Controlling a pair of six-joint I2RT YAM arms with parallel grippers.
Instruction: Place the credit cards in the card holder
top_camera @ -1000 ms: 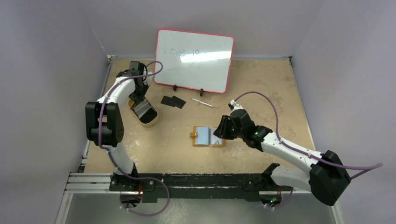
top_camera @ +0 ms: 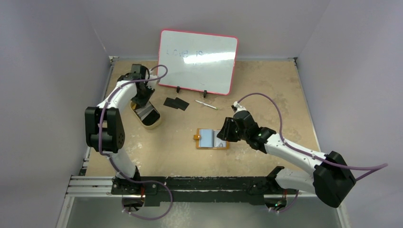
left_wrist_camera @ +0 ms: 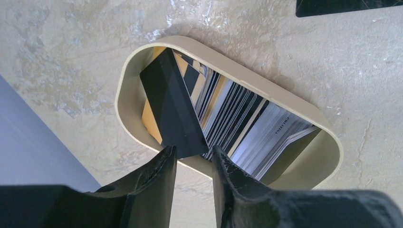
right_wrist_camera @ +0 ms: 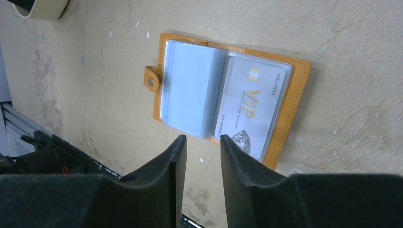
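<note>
The open card holder point(right_wrist_camera: 299, 80) lies flat, with a light blue left side and a white VIP card point(right_wrist_camera: 249, 102) on its right side. Its tan snap tab point(right_wrist_camera: 152, 79) sticks out on the left. My right gripper is open near the holder's front edge, holding nothing. In the left wrist view a beige oval box point(left_wrist_camera: 332, 147) contains several cards standing in a row. A black card point(left_wrist_camera: 173, 104) rests aslant over them at one end. My left gripper stands open at the box rim, fingers apart, with that card's lower corner showing between them.
Two black cards point(top_camera: 181, 104) lie on the table right of the box. A white pen point(top_camera: 206, 105) and a red-framed whiteboard point(top_camera: 197, 61) are further back. Bare table point(top_camera: 173, 133) separates box and holder.
The left arm has shifted slightly left and toward the front, still over the far end of the box. The right arm, holder and loose cards look practically unchanged.
</note>
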